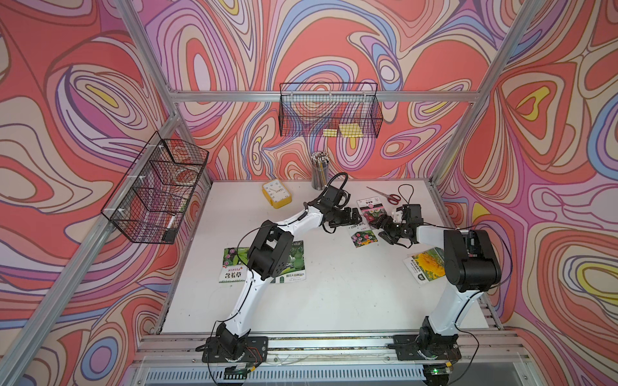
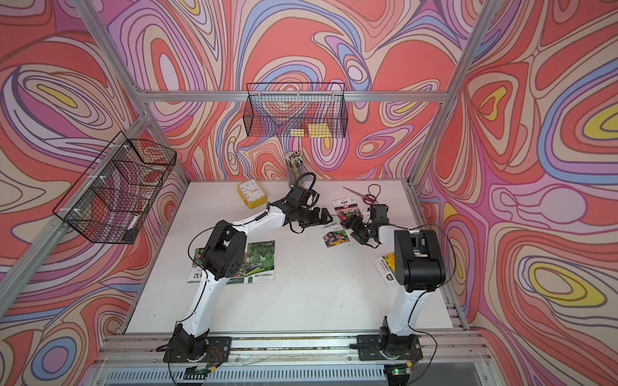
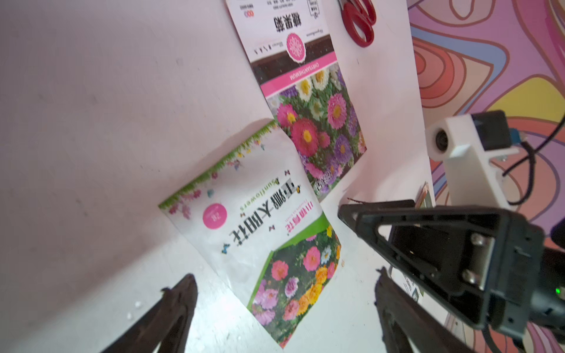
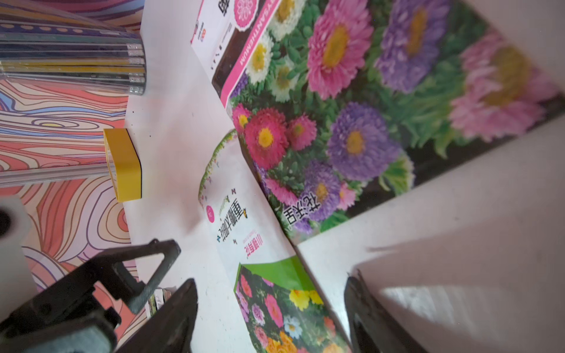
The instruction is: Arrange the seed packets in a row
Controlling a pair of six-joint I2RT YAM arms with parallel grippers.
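A white zinnia seed packet [image 3: 253, 206] lies obliquely on the table, its surface bowed. Its upper corner meets the chrysanthemum packet [image 3: 323, 106], which lies behind and to its right. Just left of these two is my left gripper [image 1: 354, 219], open in its wrist view with the zinnia packet ahead of its fingers. My right gripper is also open, apart from the packets on their right side. A yellow-flower packet [image 1: 421, 265] lies at the right, partly under the right arm. Two green-leaved packets, one on the left [image 1: 232, 272] and another [image 1: 296, 260] beside it, flank the left forearm, which hides the space between.
A yellow clock [image 1: 276, 193] and a pencil holder [image 1: 320, 172] stand at the back. Red-handled scissors [image 1: 392, 198] lie behind the right gripper. The front middle of the table is clear.
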